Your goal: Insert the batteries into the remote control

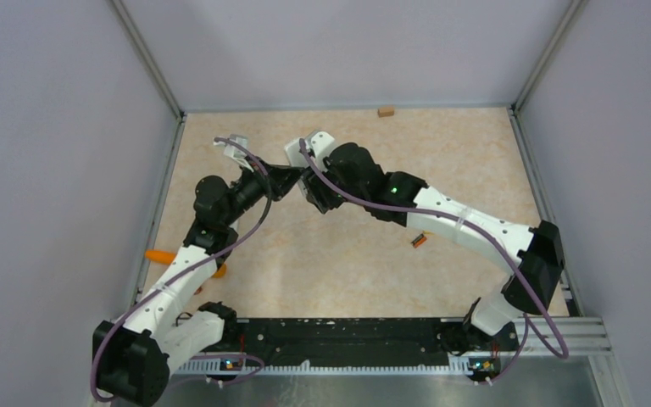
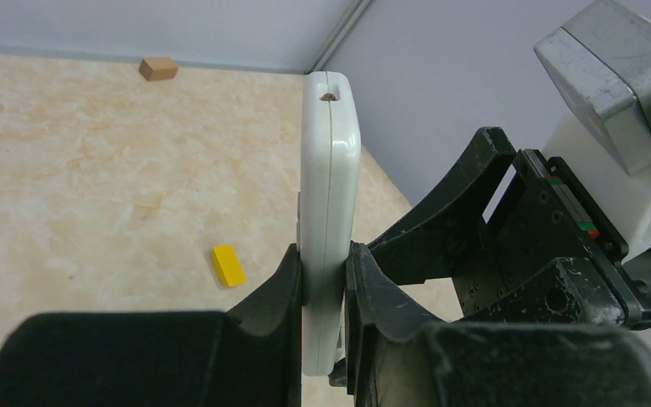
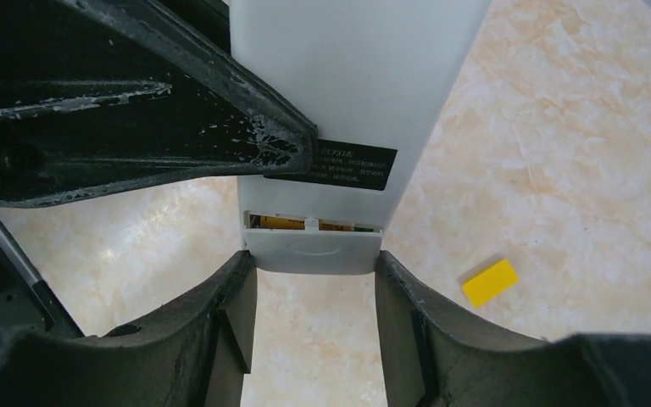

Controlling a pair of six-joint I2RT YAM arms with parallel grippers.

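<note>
My left gripper is shut on the white remote control point(image 2: 331, 161), its fingers pressing both sides and the remote standing on end in the left wrist view. In the right wrist view the remote's pale back point(image 3: 356, 76) carries a black label, with a black finger of the left gripper across it. Below the label, a narrow gap shows gold-and-black batteries point(image 3: 281, 223) inside. The white battery cover point(image 3: 315, 252) sits between the fingertips of my right gripper, shut on it, and overlaps most of the compartment. Whether the cover is seated cannot be seen.
Small orange-and-dark pieces point(image 1: 420, 241), apparently loose batteries, lie right of centre. A yellow block point(image 3: 490, 281) rests on the table, and a brown block point(image 1: 386, 111) stands by the back wall. Orange items point(image 1: 161, 256) lie at the left. The front middle of the table is clear.
</note>
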